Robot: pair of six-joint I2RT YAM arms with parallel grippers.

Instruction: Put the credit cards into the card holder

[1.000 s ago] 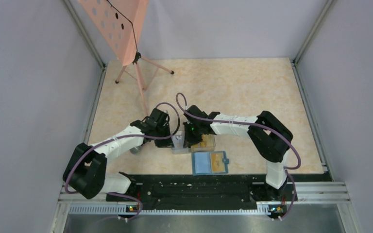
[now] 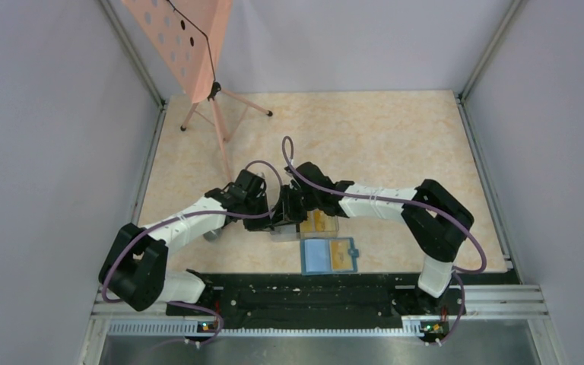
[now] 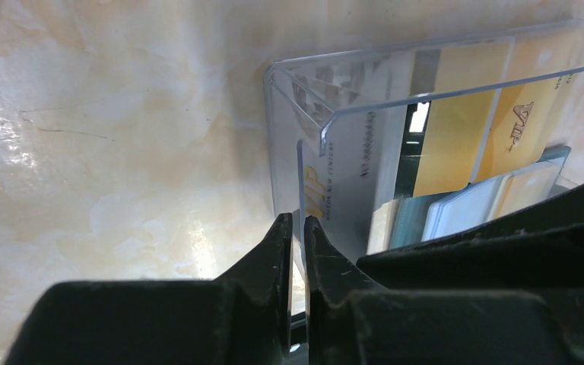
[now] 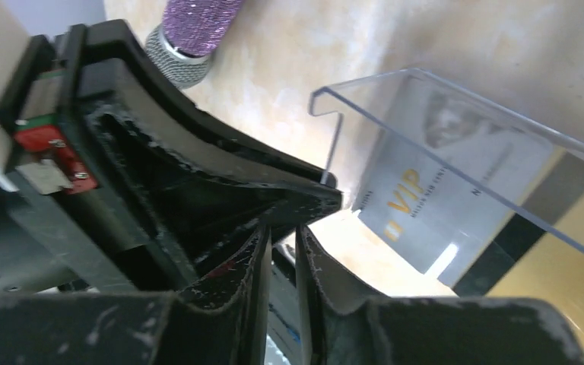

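A clear plastic card holder (image 2: 285,236) lies in the middle near the table's front, partly hidden by both grippers. In the right wrist view a silver VIP card (image 4: 437,190) lies inside it, beside a dark stripe and a gold card. My left gripper is shut on the holder's clear side wall at its left end. Close by, my right gripper hangs over the holder's left part, its fingers slightly apart. No card shows between them.
In front of the holder lies a blue-rimmed tray (image 2: 303,257) with a light blue and a gold card side by side. A purple microphone (image 4: 198,23) lies beyond the left gripper. A pink tripod stand (image 2: 220,129) occupies the back left; the table's right side is clear.
My right gripper has swung left over the holder, close against the left gripper. The left arm, holder and tray have stayed where they were.
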